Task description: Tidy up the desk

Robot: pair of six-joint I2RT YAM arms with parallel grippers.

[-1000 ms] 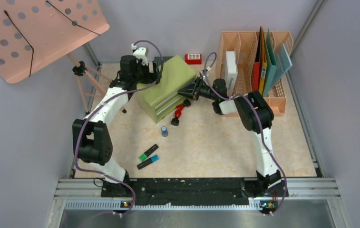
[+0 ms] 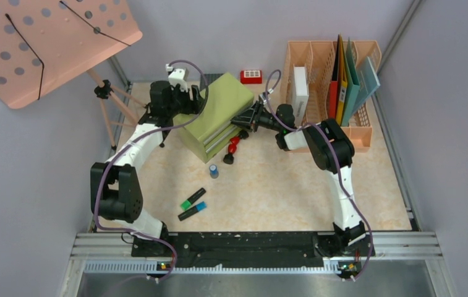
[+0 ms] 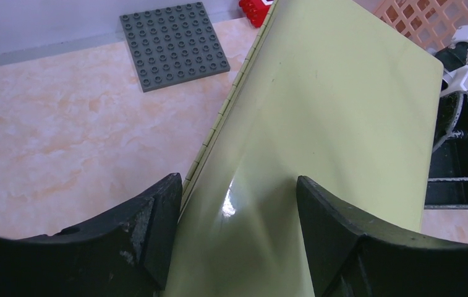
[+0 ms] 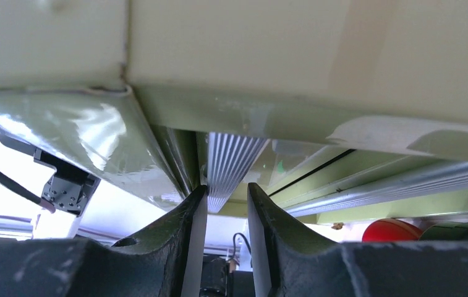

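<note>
A green drawer cabinet (image 2: 222, 102) sits askew at the back centre of the desk. My left gripper is over its top's far-left edge, fingers apart with the cabinet's corner between or just below them; contact is unclear. My right gripper is at the drawer fronts on the right side, its fingertips by a ridged metal handle (image 4: 234, 158) under an overhanging edge; whether it grips is unclear. Red and black objects (image 2: 233, 146) lie beside the cabinet, with a blue-topped cylinder (image 2: 214, 171) and two markers (image 2: 192, 210) nearer the front.
A peach organizer (image 2: 360, 137) with folders and a white box stands back right. A grey studded plate (image 3: 172, 46) and a red item (image 2: 251, 77) lie at the back wall. A pink perforated stand (image 2: 52, 43) is at left. The front right is clear.
My left arm and gripper have shifted slightly left along the cabinet's top. The cabinet has turned slightly, and the right arm looks almost unchanged.
</note>
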